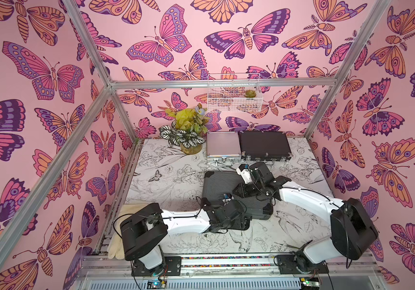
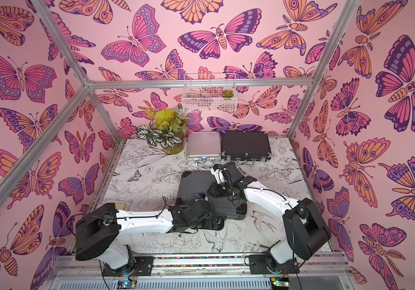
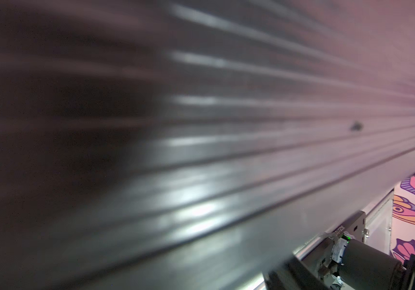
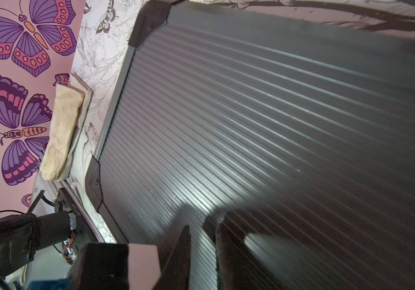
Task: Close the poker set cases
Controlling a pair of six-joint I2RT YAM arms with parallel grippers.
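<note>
A ribbed black case (image 1: 219,181) lies with its lid down in the middle of the table, its handle (image 1: 246,224) at the front. My left gripper (image 1: 239,216) is low over the case's front edge, open; its fingertips are hard to make out. In the left wrist view the blurred ribbed lid (image 3: 265,125) fills most of the picture, very close. My right gripper (image 2: 213,191) rests at the top of the lid. In the right wrist view its dark fingers (image 4: 181,258) stand close together over the ribs, shut, with nothing clear between them.
At the back stand a silver case (image 1: 223,145) and another black case (image 1: 265,145), both with lids down, beside a potted plant (image 1: 188,130). A beige cloth (image 4: 63,128) lies at the table's left edge. Table on either side of the middle case is clear.
</note>
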